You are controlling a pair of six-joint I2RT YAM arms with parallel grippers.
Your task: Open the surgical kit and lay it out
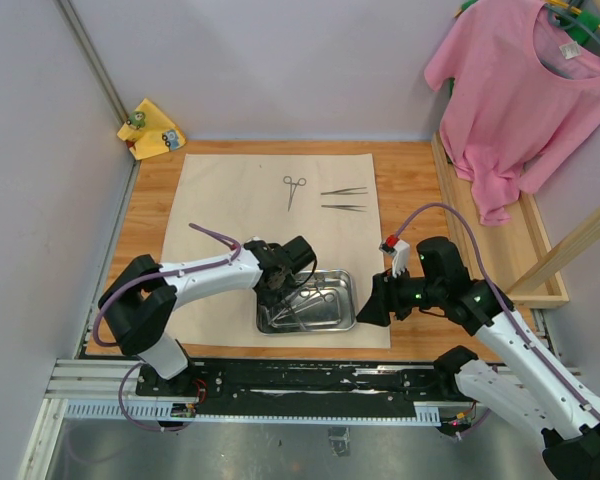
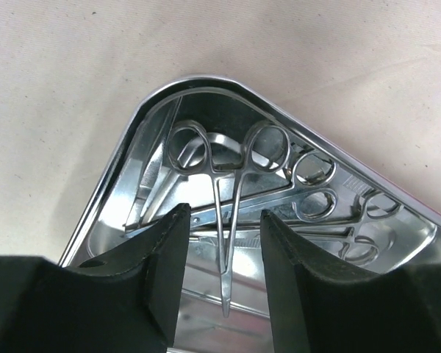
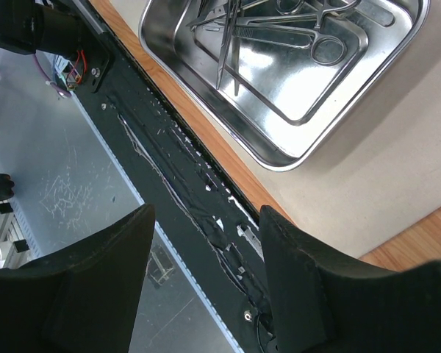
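A steel tray [image 1: 330, 316] on the paper sheet holds several scissor-handled instruments and flat tools. My left gripper is over it, fingers apart around the shanks of a clamp [image 2: 239, 191] lying on the pile, not closed on it. My right gripper stands open right of the tray, above the front right of the sheet and table edge, nothing between its fingers. Behind the tray a scissor-like instrument [image 1: 292, 185] and two tweezers [image 1: 343, 191] lie laid out on the sheet.
The beige sheet [image 1: 220, 190] has free room at the back left. A wooden rack [image 1: 520, 270] with a pink shirt [image 1: 510, 90] stands at the right. A yellow cloth [image 1: 152, 130] lies at the back left corner.
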